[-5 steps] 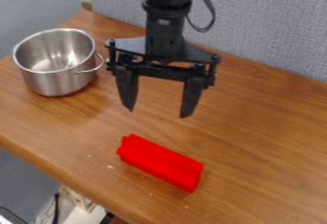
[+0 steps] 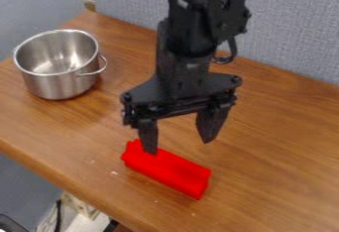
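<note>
My black gripper [image 2: 177,129] hangs open over the wooden table, its two fingers pointing down and spread apart. The left finger is just above or at the upper left end of a red bar-shaped block [image 2: 179,176], which lies diagonally near the front; whether they touch I cannot tell. The right finger is farther back, above bare table, with nothing between the two.
A steel pot [image 2: 59,82] with wire handles stands at the back left. The table [image 2: 279,152] is clear on the right. Its left front edge drops to a grey floor, and a grey wall runs behind.
The gripper has come forward and lower, toward the red block, and has turned a little. It stays open. The block and pot have not moved.
</note>
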